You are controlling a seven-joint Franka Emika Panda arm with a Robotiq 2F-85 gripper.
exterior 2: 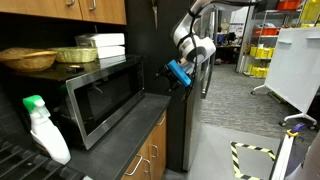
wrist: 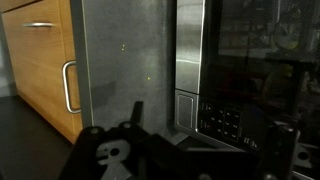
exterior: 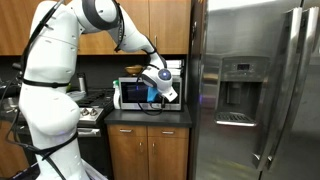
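In the wrist view my gripper stands open, its dark fingers spread along the bottom edge with nothing seen between them. Turned sideways there, the microwave [wrist: 187,60] fills the right side, its keypad [wrist: 218,118] showing close by the fingers. The grey countertop [wrist: 130,60] runs down the middle of that view, clear of objects. From the front, the gripper [exterior: 166,98] hangs before the microwave [exterior: 132,94], above the counter. Seen from the side, the gripper [exterior 2: 170,80] is just off the microwave's far end; whether it touches anything cannot be made out.
Wooden drawers and cabinets [exterior: 127,152] lie under the counter. A white spray bottle with a green head [exterior 2: 45,130] stands beside the microwave. A basket [exterior 2: 92,53] and bowls rest on top of it. A steel fridge [exterior: 232,60] borders the counter on the right.
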